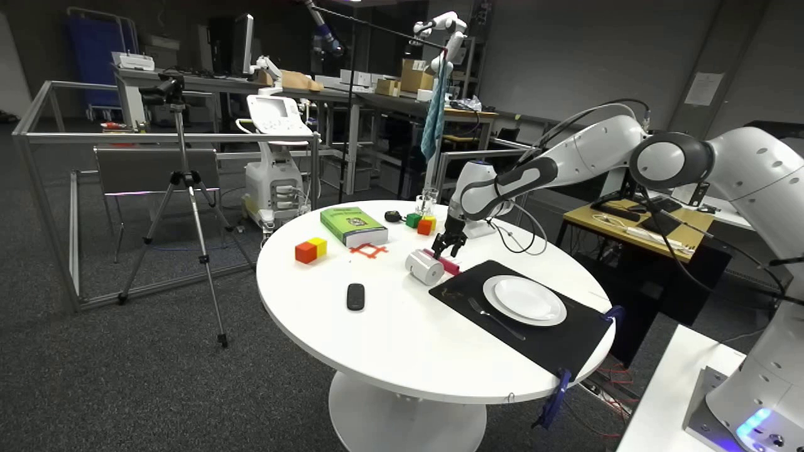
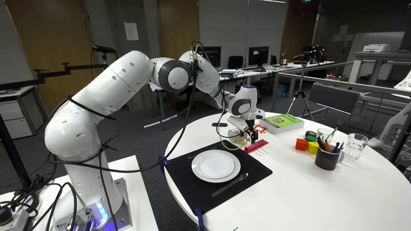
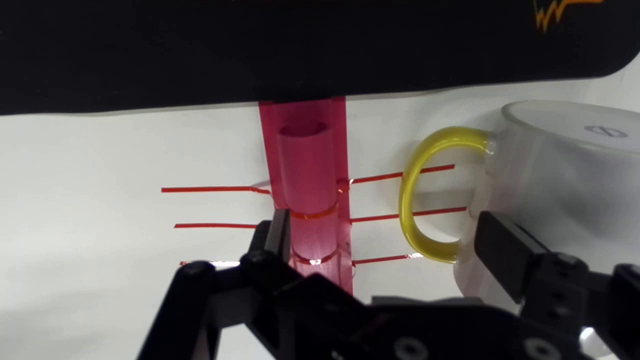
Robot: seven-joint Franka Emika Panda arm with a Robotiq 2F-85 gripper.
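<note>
A white mug (image 3: 558, 198) with a yellow handle (image 3: 408, 198) lies on its side at the right of the wrist view. Left of it is a pink half-round holder (image 3: 309, 174) with thin red strips sticking out on both sides. My gripper is open: one finger (image 3: 501, 255) overlaps the mug's body, the other (image 3: 277, 234) overlaps the pink holder, and the handle shows in the gap. Whether either finger touches anything, I cannot tell. In exterior view 1 the mug (image 1: 424, 267) rests beside the holder (image 1: 450, 266), below my gripper.
A black placemat (image 2: 250, 165) with white plates (image 2: 215, 163) and cutlery borders the holder. Around the table are a green book (image 1: 352, 223), coloured blocks (image 1: 306, 252), a dark mug of pens (image 2: 326, 159), glasses (image 2: 355, 146) and a black mouse (image 1: 355, 297). The table's front left is clear.
</note>
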